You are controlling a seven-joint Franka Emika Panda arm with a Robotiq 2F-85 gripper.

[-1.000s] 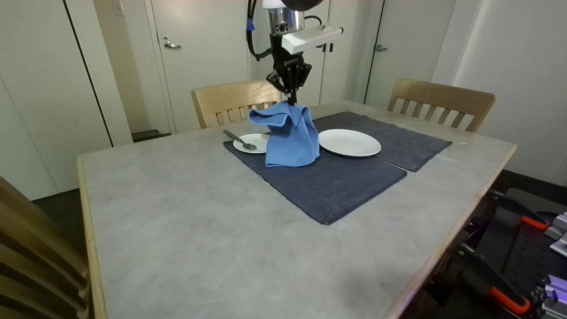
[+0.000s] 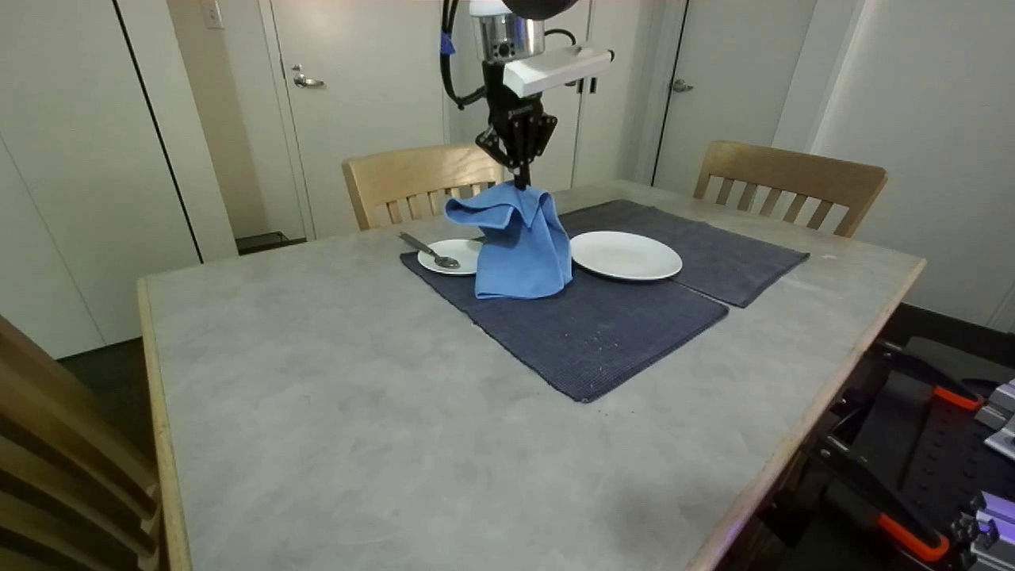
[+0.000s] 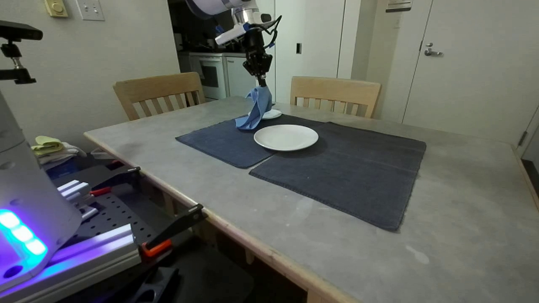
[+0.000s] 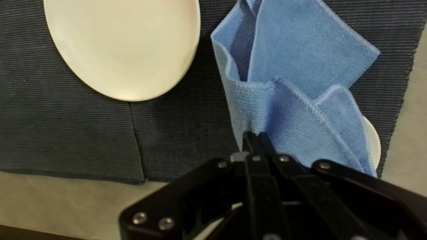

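Pinched at its upper part, a blue cloth (image 2: 528,249) hangs in folds from my gripper, which is shut on it. In the wrist view the cloth (image 4: 308,52) spreads up and to the right from the black fingertips (image 4: 249,140). Its lower end reaches the dark placemat (image 2: 590,347) or hangs just over it; I cannot tell which. To one side is a large white plate (image 2: 626,256), empty. A small white plate (image 2: 447,270) with a spoon (image 2: 433,251) lies on the other side, partly hidden by the cloth.
A second dark placemat (image 3: 353,166) adjoins the first under the large plate. Wooden chairs (image 2: 794,181) stand at the table's edges. The near part of the grey table (image 2: 381,409) is clear. Clamps (image 2: 880,495) sit beside the table's edge.
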